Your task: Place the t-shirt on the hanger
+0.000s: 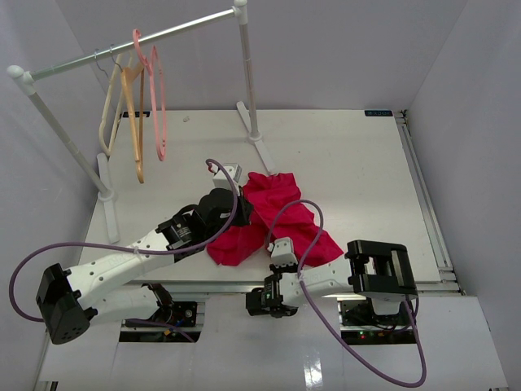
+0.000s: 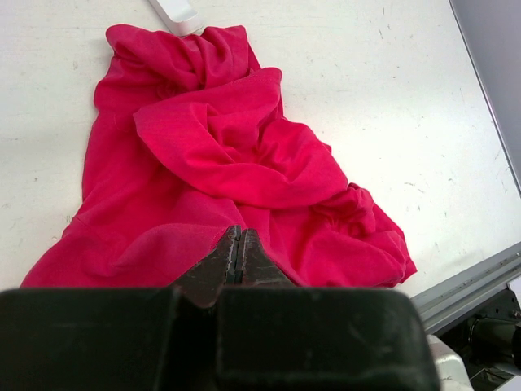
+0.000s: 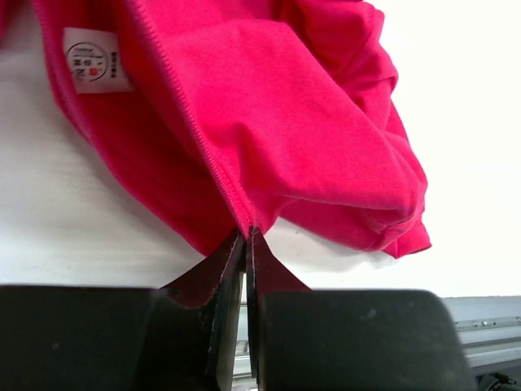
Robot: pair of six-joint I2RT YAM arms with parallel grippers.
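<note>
The crumpled red t-shirt (image 1: 281, 191) (image 2: 187, 147) (image 3: 293, 122) lies on the white board. My left gripper (image 1: 241, 204) is over its left part, fingers shut; whether cloth is between them I cannot tell. My right gripper (image 1: 278, 248) is shut on the shirt's stitched edge at the near side, drawing it into a straight line. A white label (image 3: 98, 61) shows inside the shirt in the right wrist view.
A rack (image 1: 183, 27) at the back left carries pink (image 1: 160, 122), wooden (image 1: 130, 106) and cream hangers, with feet (image 1: 260, 151) on the board. The board's right side is clear. A metal rail (image 1: 423, 204) runs along the right edge.
</note>
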